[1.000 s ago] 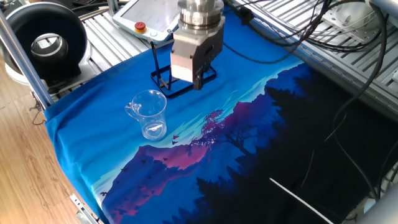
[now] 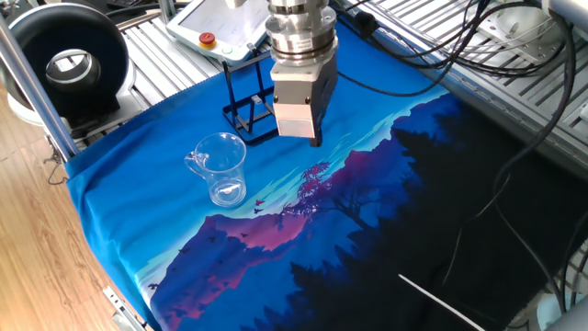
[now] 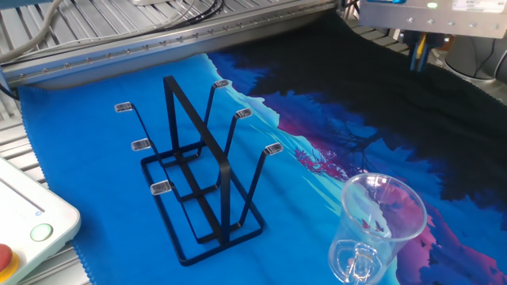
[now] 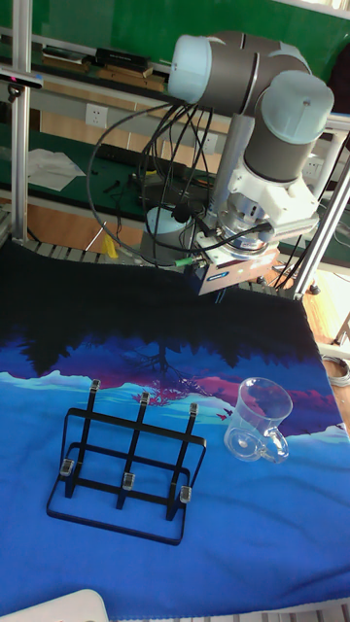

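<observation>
A clear cup with a handle [image 2: 221,171] stands upright on the blue printed cloth; in exterior view 2 the cup [image 3: 375,226] is at the lower right. Beside it is a black wire rack [image 3: 225,198] with several upturned arms with pale tips, and no cup hangs on it. My gripper [image 2: 315,142] is held above the cloth, pointing down and apart from the cup. In exterior view 2 the gripper [image 3: 419,62] shows only at the top right, its dark fingers small. Whether they are apart or together is unclear. Nothing is visible hanging from them.
A tablet with a red button [image 2: 208,39] lies behind the rack. Black cables [image 2: 542,138] drape along the right side, and a thin white stick [image 2: 439,301] lies across the dark cloth. The middle of the cloth [image 2: 367,216] is clear.
Over the last second my gripper has moved rightward and slightly lower in exterior view 1, covering more of the rack's right side. Cup and rack have stayed put.
</observation>
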